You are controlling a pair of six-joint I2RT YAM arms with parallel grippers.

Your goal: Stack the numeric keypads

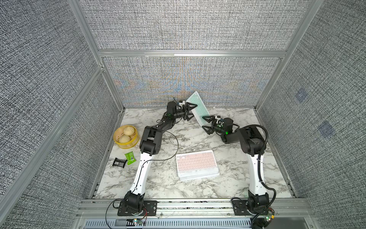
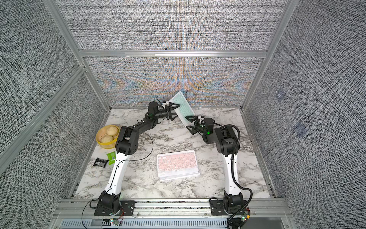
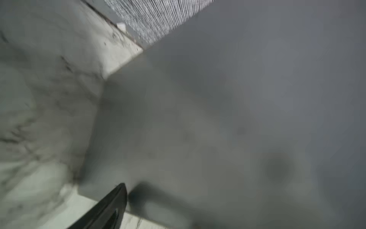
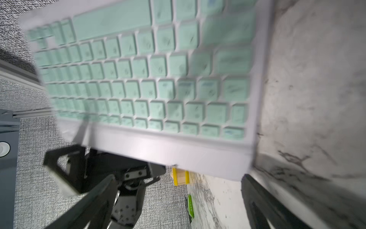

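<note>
A mint-green keyboard (image 1: 199, 105) stands tilted steeply at the back centre, between my two grippers. My left gripper (image 1: 191, 111) is open at its upper left part; in the left wrist view a blurred grey surface fills most of the frame beside one finger. My right gripper (image 1: 206, 123) is open at the lower end of the keyboard, whose keys face it in the right wrist view. A pink-keyed keyboard (image 1: 196, 162) lies flat at the front centre on what looks like another white one.
At the left are a bamboo steamer (image 1: 119, 142) with buns, a green packet (image 1: 130, 157) and a black packet (image 1: 119, 162). The marble table (image 1: 232, 175) is clear around the front keyboard and at the right.
</note>
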